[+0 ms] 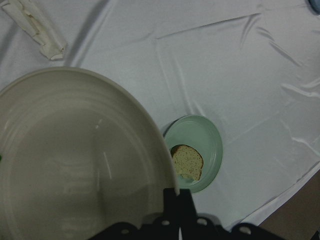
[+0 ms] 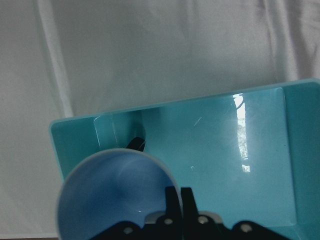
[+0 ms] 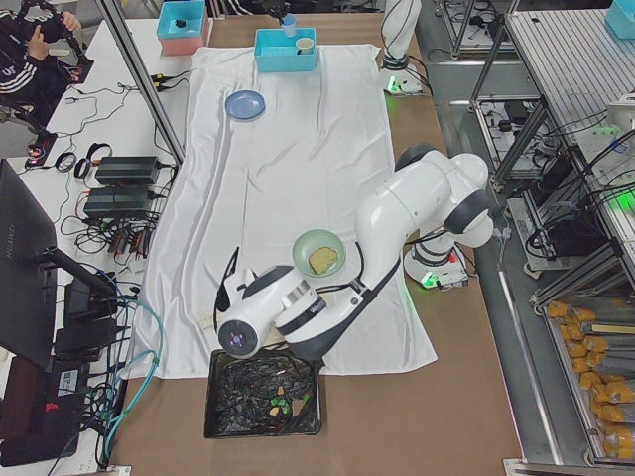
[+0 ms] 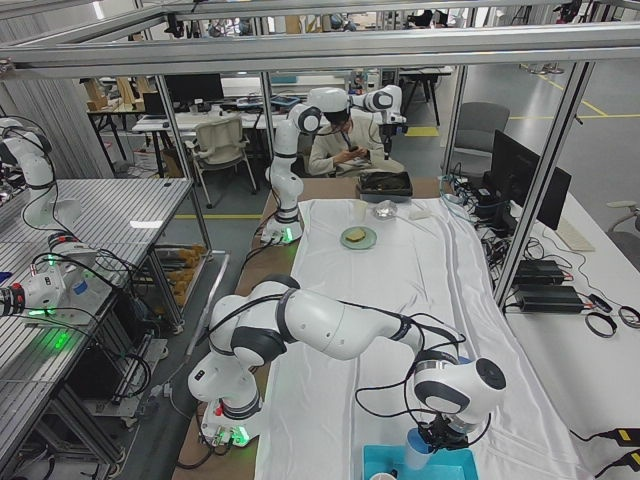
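Observation:
My left gripper is shut on the rim of a large beige plate (image 1: 82, 145). In the camera left view that arm reaches toward the black tray (image 3: 262, 397), hiding most of the plate. A green plate (image 1: 202, 140) with a bread slice (image 1: 187, 161) lies on the cloth beyond it. My right gripper is shut on the rim of a blue cup (image 2: 112, 192), held over a teal box (image 2: 220, 145). A white mug with a dark handle (image 2: 136, 143) is in the box.
A blue plate (image 3: 244, 104) lies on the white cloth, whose middle is largely clear. A wrapper (image 1: 37, 27) lies near the beige plate. The black tray is lined with dark plastic and holds small scraps. A monitor (image 3: 22, 258) stands beside the table.

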